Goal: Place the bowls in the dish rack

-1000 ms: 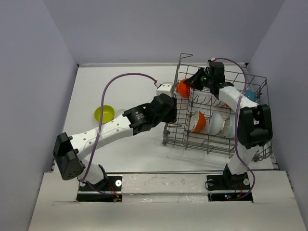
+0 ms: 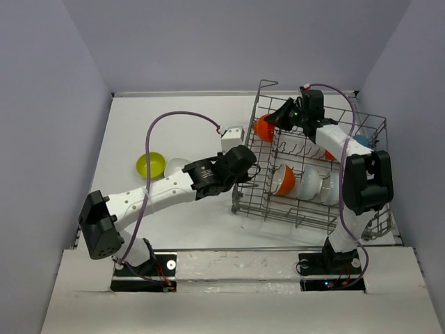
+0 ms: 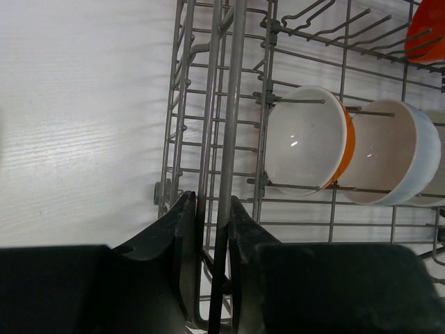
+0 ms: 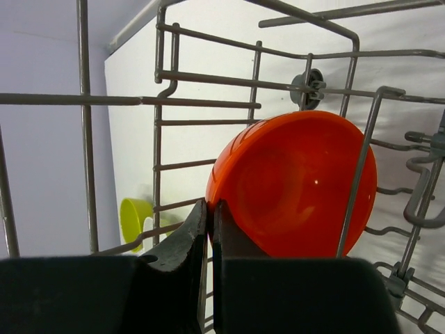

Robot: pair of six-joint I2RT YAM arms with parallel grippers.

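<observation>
The dish rack [image 2: 267, 202] stands on the right of the white table. My left gripper is shut around the upright wires of its left side. Inside the rack's far left corner is an orange bowl [image 4: 299, 181]; my right gripper is shut on its left rim, as the right wrist view shows. Tilted on their sides in the near part of the rack are a white bowl with an orange outside [image 3: 306, 142] and a pale blue one [image 3: 424, 153]. On the table at left sit a yellow-green bowl [image 2: 151, 165] and a white bowl [image 2: 175, 165], partly behind my left arm.
Another orange bowl [image 3: 427, 31] and a blue item [image 2: 361, 138] lie farther right in the rack. Wire tines [image 4: 365, 160] stand close in front of the held bowl. Bare table [image 2: 188, 223] lies left of the rack.
My left gripper came slightly toward the near side, and the rack's left side shifted a little left with it. The right arm and the bowl at its fingers look almost unchanged.
</observation>
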